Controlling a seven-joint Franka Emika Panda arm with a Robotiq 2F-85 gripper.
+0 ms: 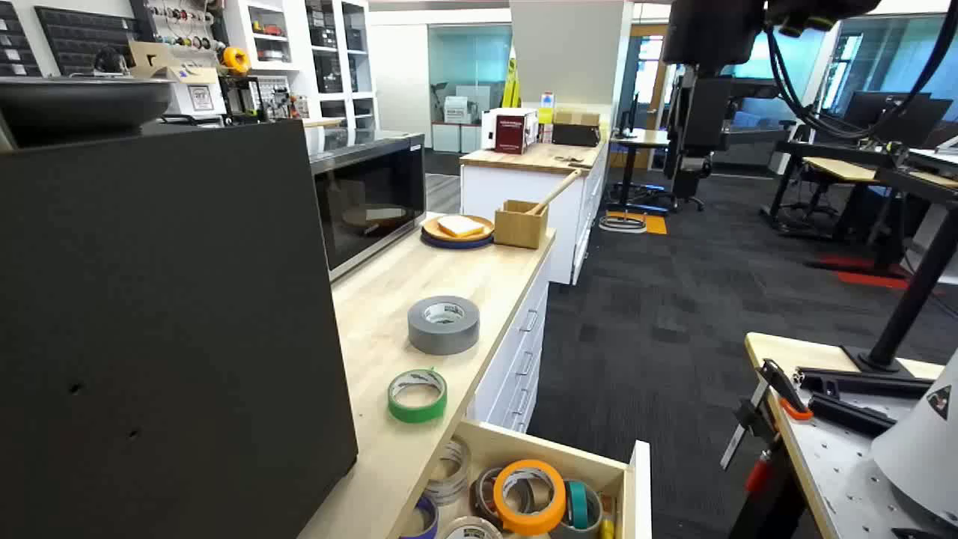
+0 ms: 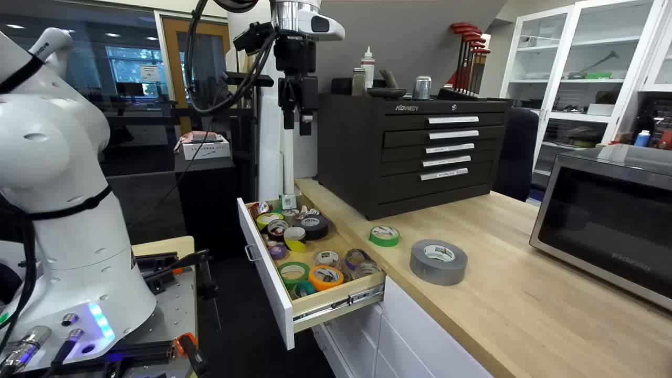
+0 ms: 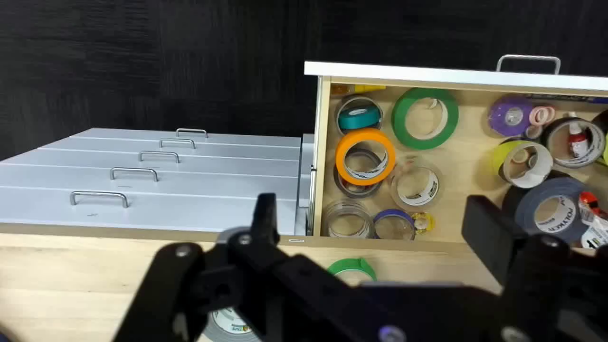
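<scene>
My gripper is open, its two black fingers far apart in the wrist view with nothing held between them. It hangs high over the counter and open drawer; in exterior view 2 the gripper [image 2: 297, 124] points down. On the counter lie a green tape roll [image 1: 418, 395] and a larger grey tape roll [image 1: 444, 326], apart from each other. The gripper's body partly covers both in the wrist view. Below it the drawer [image 2: 271, 286] stands pulled out, with many tape rolls inside, among them an orange roll [image 3: 365, 156] and a green roll [image 3: 424, 118].
A black tool chest [image 2: 353, 148] stands on the counter behind the green roll, a microwave [image 1: 377, 198] farther along. Past it are a plate with bread [image 1: 460, 225] and a wooden box [image 1: 519, 224]. Bare counter [image 2: 504, 264] lies between the grey roll and microwave.
</scene>
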